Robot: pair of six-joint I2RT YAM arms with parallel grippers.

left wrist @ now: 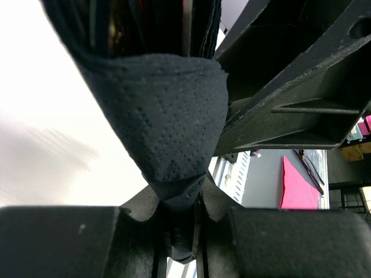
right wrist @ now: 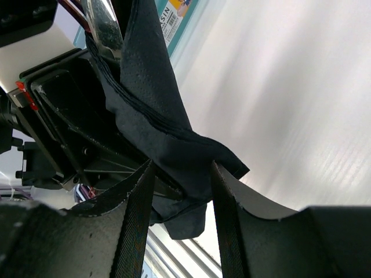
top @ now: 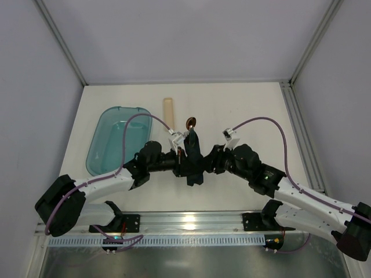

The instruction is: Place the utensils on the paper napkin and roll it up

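Observation:
The dark napkin (top: pixel 193 147) is wrapped round the utensils, whose upper ends stick out: a copper-coloured spoon (top: pixel 191 122) and fork tines (top: pixel 186 134). My left gripper (top: pixel 186 164) is shut on the bundle; its wrist view shows napkin cloth (left wrist: pixel 168 116) pinched between the fingers. From the right, my right gripper (top: pixel 208 163) reaches the napkin's side, its fingers (right wrist: pixel 139 202) parted. In the right wrist view a loose napkin flap (right wrist: pixel 191 150) lies at the gap between those fingertips, and a shiny utensil (right wrist: pixel 105 26) pokes out above. Whether the flap sits between the pads is unclear.
At the left stands a teal basin (top: pixel 119 139), with the left arm passing close to its near edge. A wooden-coloured strip (top: pixel 168 112) lies behind the bundle. White table (top: pixel 249 113) is clear at the back right.

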